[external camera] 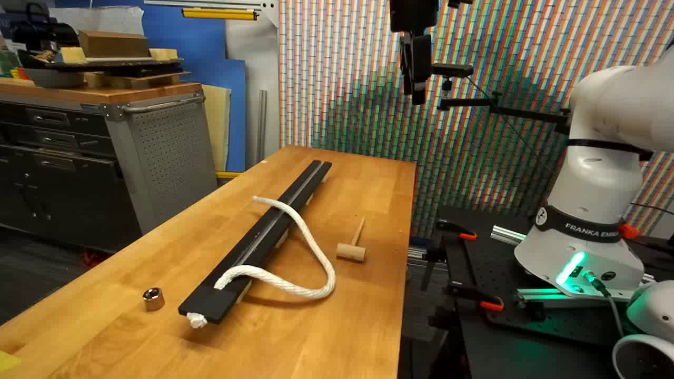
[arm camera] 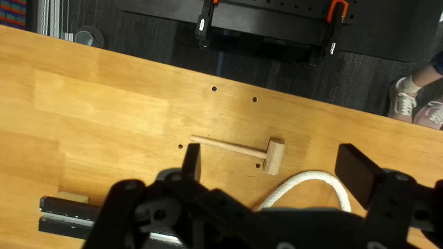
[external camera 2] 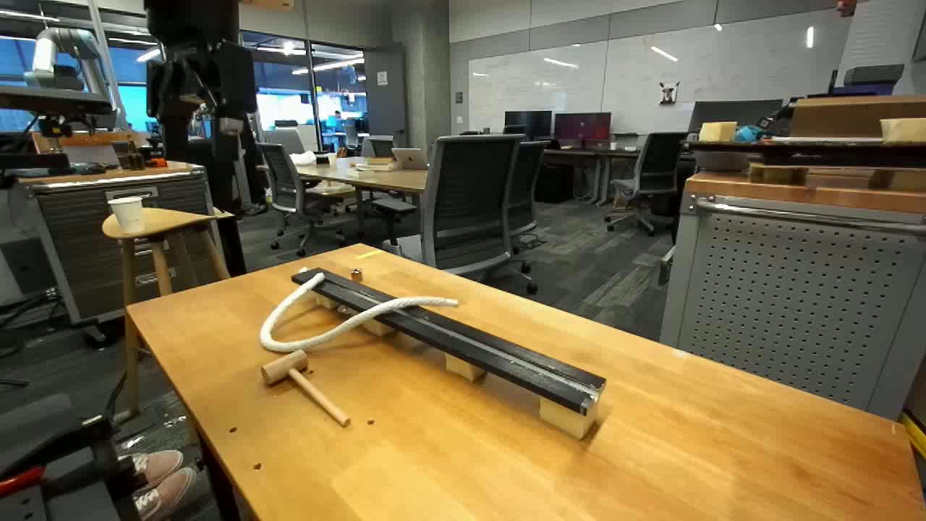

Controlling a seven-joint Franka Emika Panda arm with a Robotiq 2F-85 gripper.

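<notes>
High above the table my gripper is open, its two dark fingers wide apart and nothing held. In the wrist view a small wooden mallet (arm camera: pixel 273 157) lies flat on the table below, within the gap as seen from above. A white rope (external camera: pixel 328 278) curves over a long black grooved rail (external camera: pixel 271 230); one end pokes out at the rail's near tip in exterior view 1, the other lies free across its top. Beside that tip stands a small shiny metal cylinder (external camera: pixel 152 299). The gripper's body hides part of the rail and rope in the wrist view.
Pale blocks (external camera 2: pixel 568 418) prop the rail above the wooden table (external camera 2: pixel 694 451). Clear tabletop lies around the mallet. Black clamps (arm camera: pixel 203 22) sit on the robot's dark bench across a floor gap. A person's shoes (arm camera: pixel 403 99) show near the table edge.
</notes>
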